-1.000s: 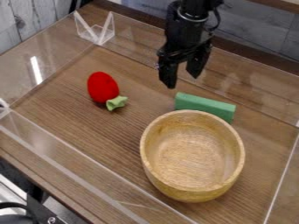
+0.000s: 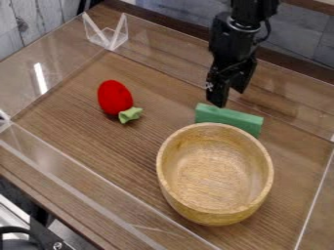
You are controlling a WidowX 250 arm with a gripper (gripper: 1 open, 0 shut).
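Observation:
My gripper [image 2: 225, 87] is above and behind a green block [image 2: 229, 121], its black fingers open and pointing down, with no object seen between them. The green block lies on the wooden table just behind a large tan bowl [image 2: 214, 176]. To the left lie a red oval object [image 2: 113, 98] and a small light-green piece [image 2: 129, 114] at its lower right.
The wooden table [image 2: 72, 156] has free room at the left and toward the back left. A clear plastic V-shaped piece [image 2: 109, 34] stands at the back left. The tan bowl fills much of the front right.
My gripper has moved to the right, to a place above the back of the green block. The objects on the table have not visibly moved.

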